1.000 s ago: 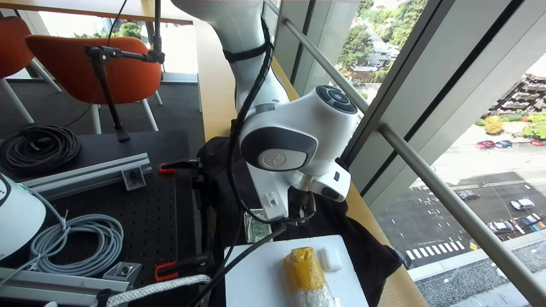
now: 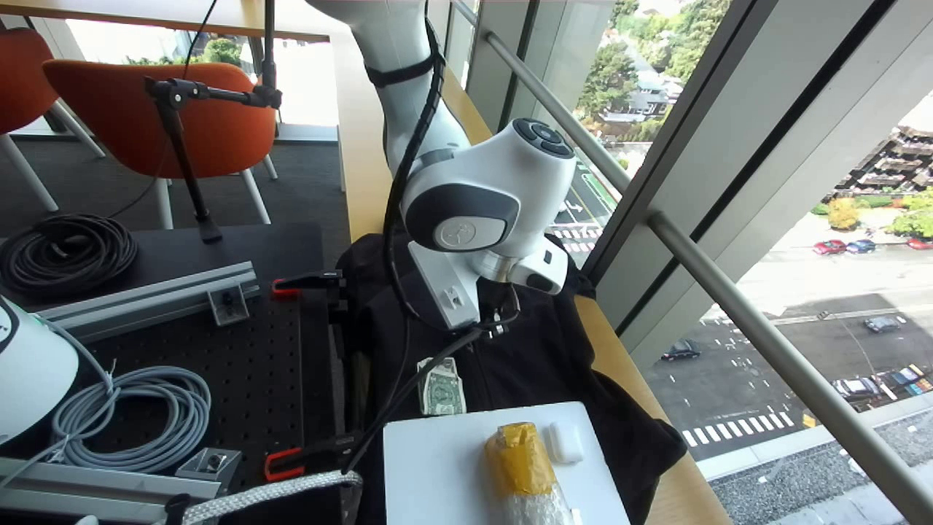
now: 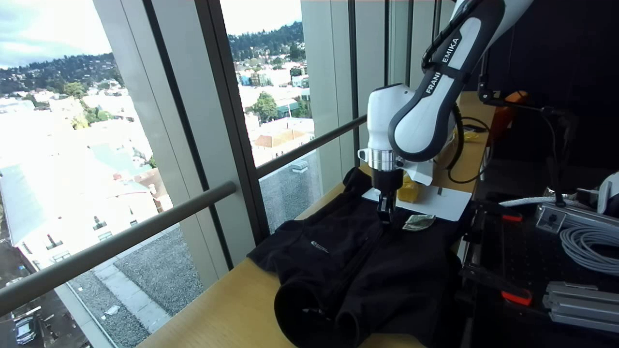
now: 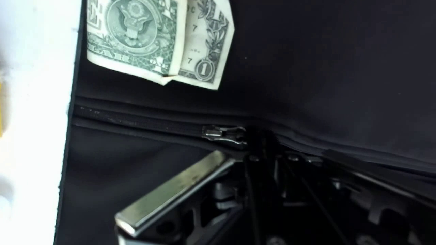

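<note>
A black jacket [image 3: 406, 264] lies spread over the wooden ledge, its zipper running lengthwise. In the wrist view the metal zipper slider [image 4: 224, 134] sits on the zipper line, right at the fingertips of my gripper. The fingers are closed on the zipper pull, which is mostly hidden between the dark fingertips. From the second exterior side, my gripper [image 3: 384, 217] points straight down at the jacket. The first exterior view hides the fingertips behind the wrist. A folded dollar bill [image 4: 141, 34] rests on the fabric beside the zipper.
A white board [image 2: 437, 468] overlaps one end of the jacket, bearing a yellow-wrapped package [image 2: 522, 459] and a small white item [image 2: 565, 442]. Windows and a metal rail [image 2: 743, 332] border one side; a black pegboard table [image 2: 254, 367] stands on the other.
My arm and gripper have moved along the jacket, away from the white board and farther from the first exterior camera. More of the dollar bill now shows. The board and package stay put.
</note>
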